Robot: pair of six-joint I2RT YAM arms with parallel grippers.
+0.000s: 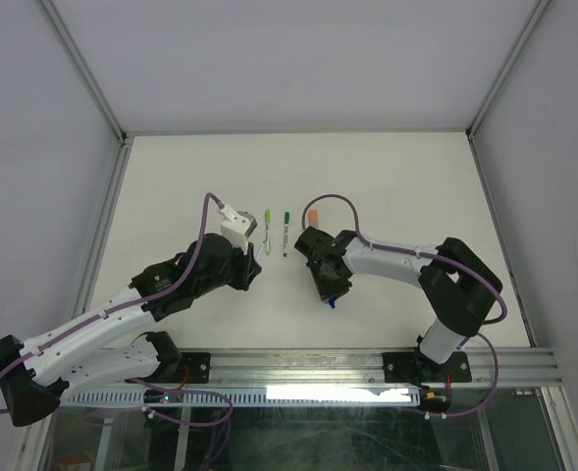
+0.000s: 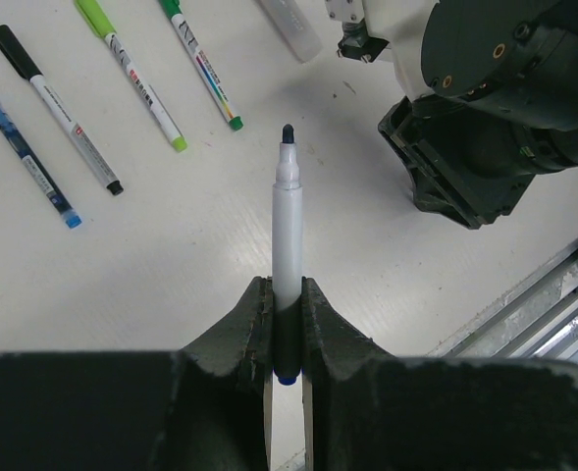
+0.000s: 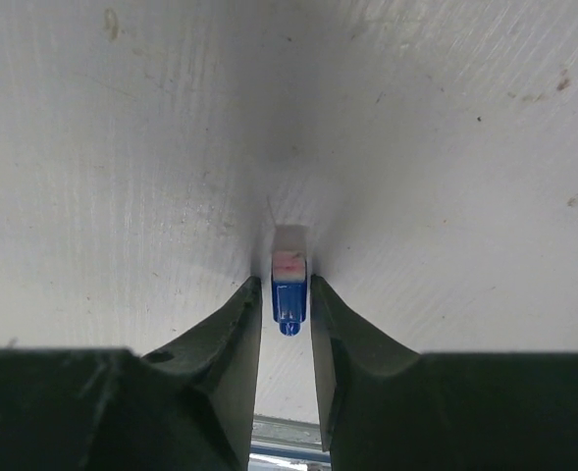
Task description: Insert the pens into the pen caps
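In the left wrist view a white marker (image 2: 288, 226) stands out from my left gripper, which is shut on its blue-ended rear. The marker's dark tip is bare and points away from the fingers. My right gripper is shut on a small blue pen cap (image 3: 289, 300), held between its fingertips. Seen from above, the blue of the cap (image 1: 332, 303) shows just below the right gripper's tips, near the front of the table. Whether the cap touches the surface, I cannot tell. A clear gap separates the marker from the cap.
A lime green pen (image 2: 141, 83), a dark green pen (image 2: 205, 69), a black pen (image 2: 68, 118) and a blue pen (image 2: 28, 157) lie on the table. An orange-ended item (image 1: 313, 217) lies behind the right arm. The table between the grippers has the two green pens on it.
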